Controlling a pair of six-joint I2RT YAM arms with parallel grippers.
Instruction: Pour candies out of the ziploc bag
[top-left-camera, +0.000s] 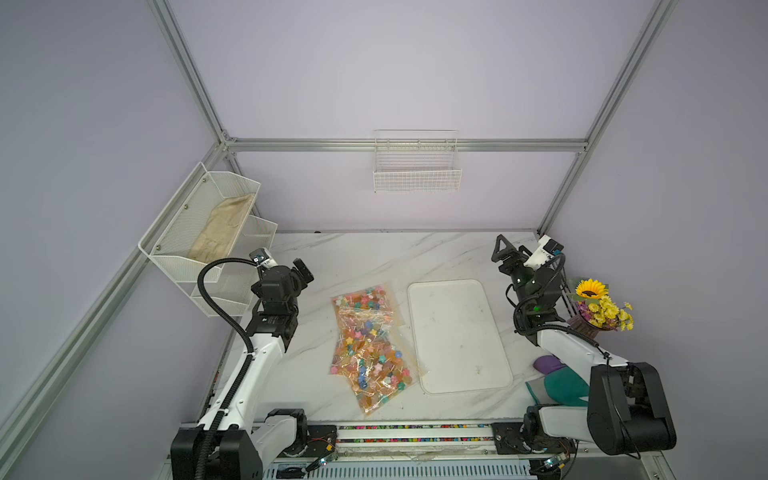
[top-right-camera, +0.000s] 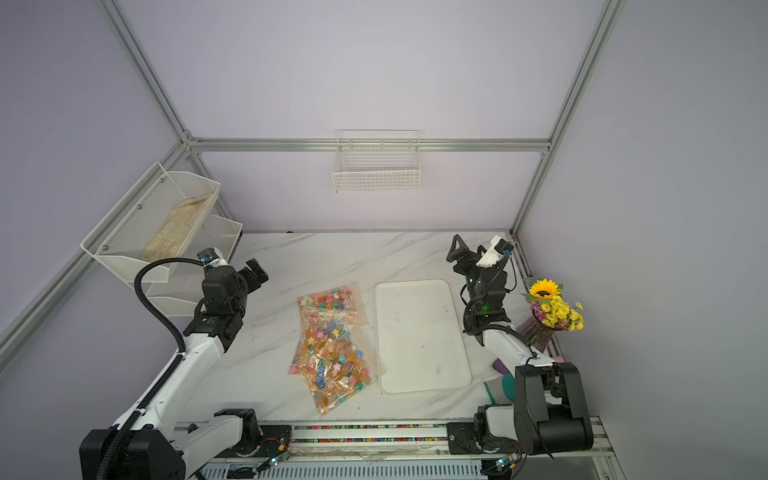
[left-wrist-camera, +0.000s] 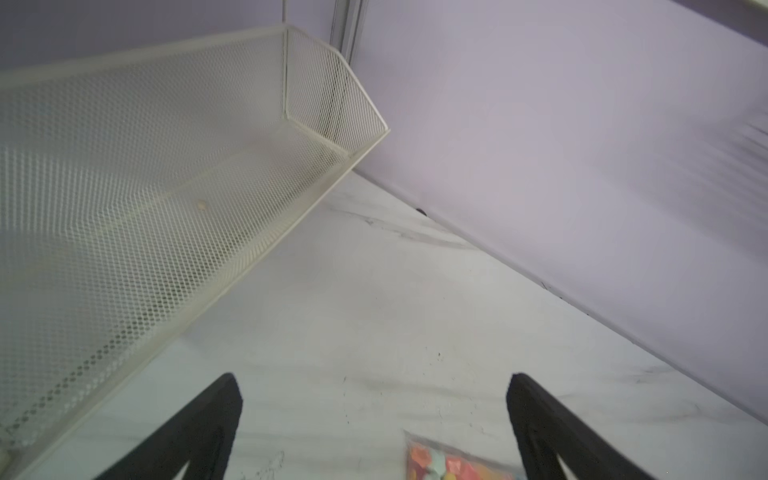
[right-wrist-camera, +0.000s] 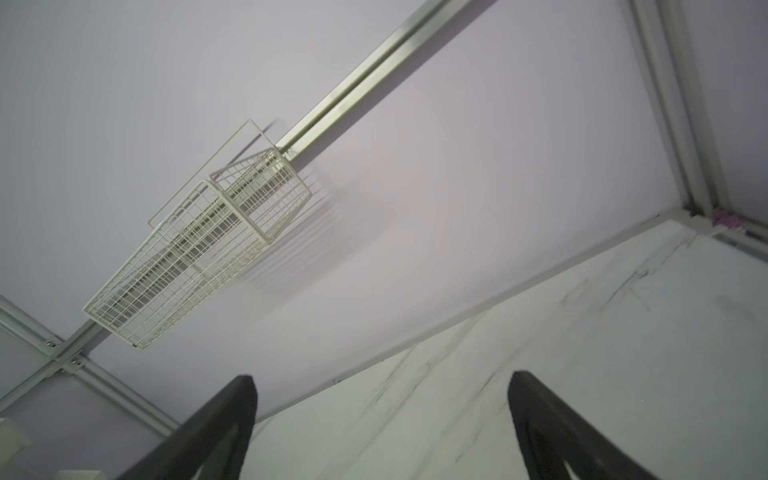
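Clear bags of colourful candies (top-left-camera: 369, 364) lie on the marble table (top-left-camera: 360, 256), left of centre, overlapping each other. An empty white tray (top-left-camera: 457, 336) lies just right of them. My left gripper (top-left-camera: 297, 272) is raised at the left of the bags, open and empty; its wrist view shows a corner of a bag (left-wrist-camera: 448, 464) below. My right gripper (top-left-camera: 502, 248) is raised beyond the tray's back right corner, open with nothing between its fingers.
White mesh baskets (top-left-camera: 208, 224) hang on the left wall, a wire basket (top-left-camera: 416, 180) on the back wall. Flowers (top-left-camera: 600, 308) and purple and teal cloths (top-left-camera: 564, 388) are at the right. The back of the table is clear.
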